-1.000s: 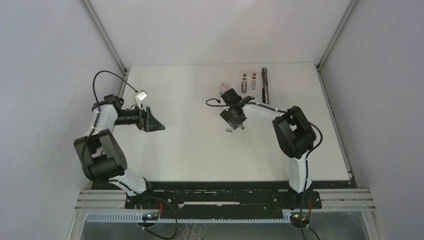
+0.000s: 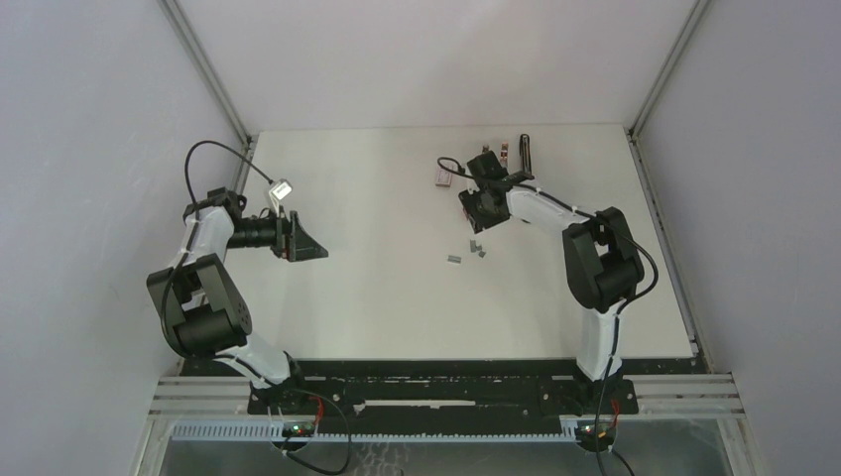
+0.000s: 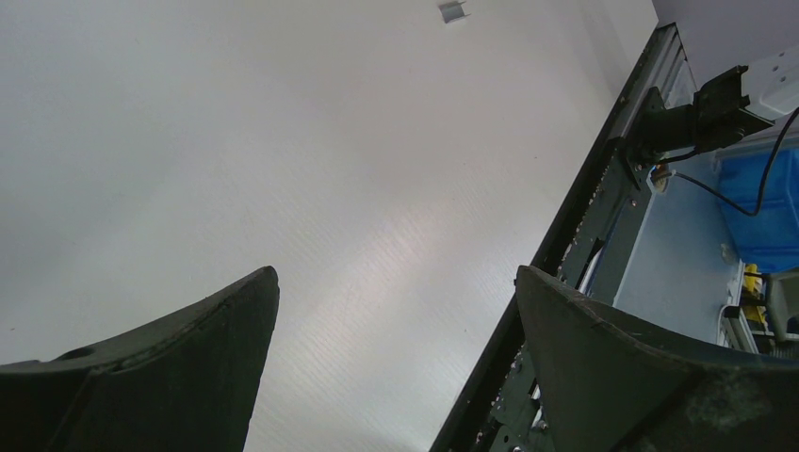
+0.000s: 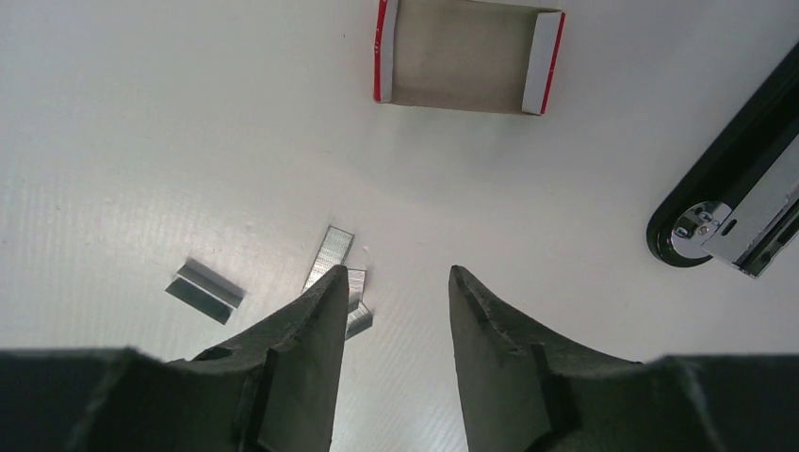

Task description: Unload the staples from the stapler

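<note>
A black-and-metal stapler lies at the right edge of the right wrist view, partly out of frame. From above, its long dark body shows beyond the right arm. Small grey staple strips lie loose on the table: one strip sits apart, while others cluster behind the left finger. My right gripper is over the table near them, its fingers parted with nothing between. Far to the left, my left gripper stands open and empty; a staple strip shows at the top of its view.
An open, empty box with red edges lies beyond the strips. A small pale box and two slim red-and-dark items are farther back. Left and front parts of the white table are clear.
My right gripper has moved right and toward the back, away from the staple strips, uncovering them and hiding more of the items behind. The left arm has not moved.
</note>
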